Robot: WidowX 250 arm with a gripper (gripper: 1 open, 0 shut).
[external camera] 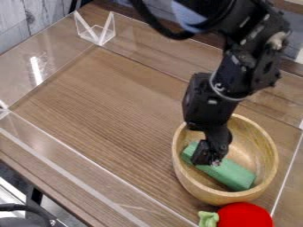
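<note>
My black gripper [207, 142] hangs from above over a round wooden bowl [267, 168], its fingers reaching down at the bowl's back-left part. Inside the bowl a green block-like object [229, 174] lies at a slant, its upper-left end just below my fingertips. The gripper is open; whether the fingertips touch the green object cannot be told from this view.
A red round object [246, 215] with a green piece beside it sits in front of the bowl at the bottom edge. A clear plastic holder [95, 27] stands at the back left. The wooden tabletop [95, 115] is clear on the left.
</note>
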